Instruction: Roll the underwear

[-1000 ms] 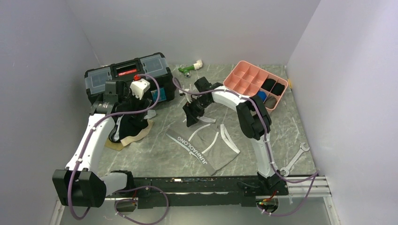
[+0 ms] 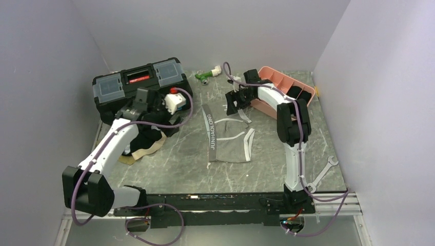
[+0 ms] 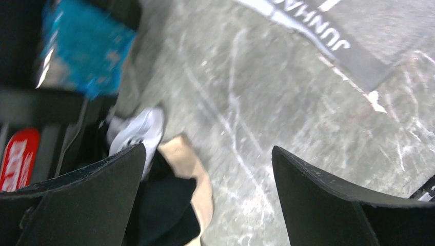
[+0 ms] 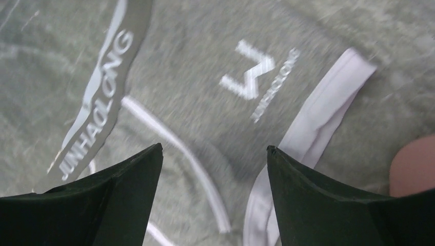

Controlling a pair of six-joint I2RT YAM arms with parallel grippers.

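Note:
Grey underwear [image 2: 231, 149] with white trim lies spread flat on the table, its lettered waistband [image 2: 211, 134] on the left side running nearly front to back. Over its far right part hovers my right gripper [image 2: 235, 104]. In the right wrist view the open fingers [image 4: 110, 197] stand apart, and the cloth [image 4: 205, 66] lies below and ahead with nothing gripped. My left gripper [image 2: 176, 124] stands open to the left of the waistband, with table and the edge of the dark and beige cloths between its fingers in the left wrist view. Part of the far leg is covered by the right gripper in the top view.
A black toolbox [image 2: 138, 84] stands back left, with dark and beige cloths [image 2: 149, 147] before it. At the back right is a pink divided box [image 2: 268, 73] holding dark rolls, close to the right arm. A wrench [image 2: 323, 174] lies far right.
The underwear has turned, its waistband swinging from slanted to nearly straight front-to-back. My right gripper has moved back and right. The left gripper has come right, away from the dark cloths.

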